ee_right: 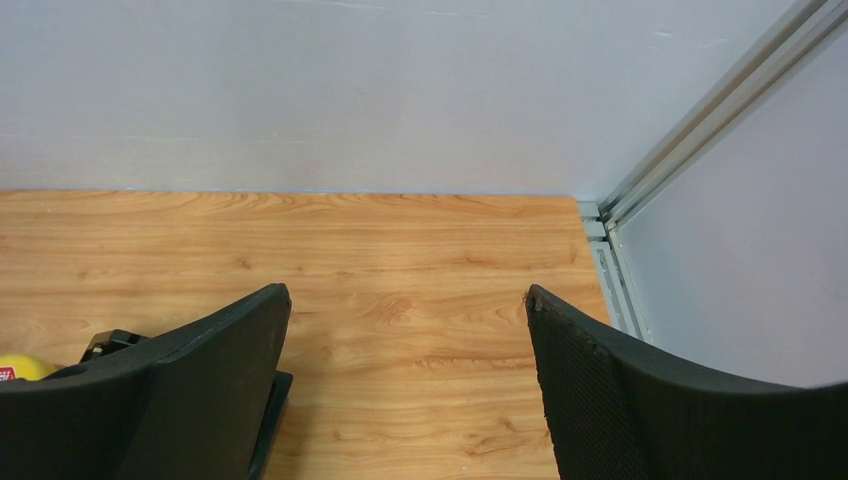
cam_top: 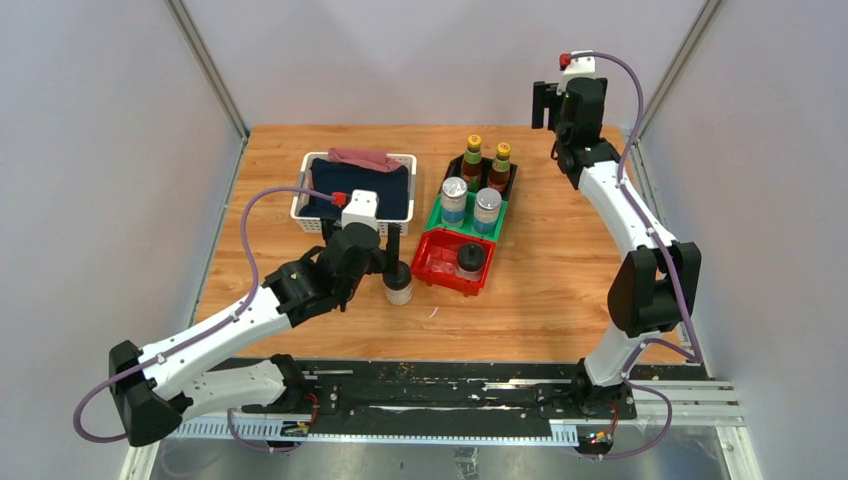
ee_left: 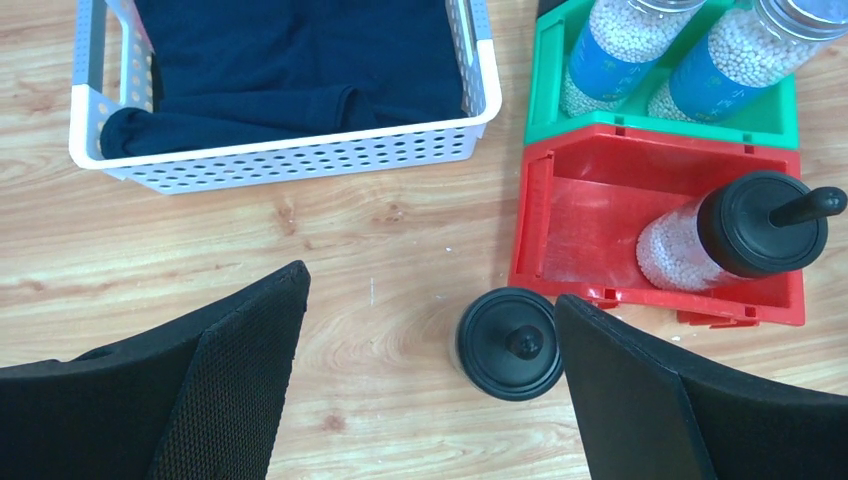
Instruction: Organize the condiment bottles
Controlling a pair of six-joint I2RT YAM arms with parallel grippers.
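Observation:
A black-lidded jar [cam_top: 398, 288] stands on the table, left of the red bin [cam_top: 433, 275]; in the left wrist view its lid [ee_left: 508, 345] lies close by the right finger. Another black-lidded jar [ee_left: 690, 250] leans in the red bin's right side. Two silver-lidded jars [cam_top: 453, 203] [cam_top: 486, 212] are in the green bin [ee_left: 548, 90]. Behind, two yellow-capped bottles [cam_top: 472, 163] [cam_top: 499, 168] sit in the black bin [cam_top: 512, 187]. My left gripper is open above the table, empty. Far right at the back, my right gripper is open too, holding nothing.
A white basket [cam_top: 302, 212] with dark blue cloth [cam_top: 380, 187] and a pink cloth [cam_top: 362, 158] stands at the back left. The table's right part [cam_top: 545, 270] is clear. A wall [ee_right: 400, 100] rises behind the table's back edge.

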